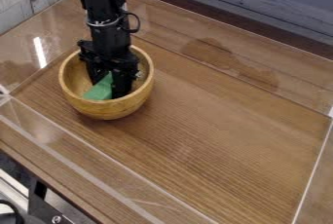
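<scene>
A yellow bowl (78, 101) stands on the left part of the wooden table, with a green object (101, 88) inside it. My black gripper (109, 76) reaches down into the bowl from above, over the green object and partly hiding it. Its fingertips are dark and crowded together, so I cannot see clearly whether they are shut on the object.
The wooden table (235, 140) is clear to the right and in front of the bowl. A pale wall edges the back left, and darker surfaces lie beyond the table's back and front-left edges.
</scene>
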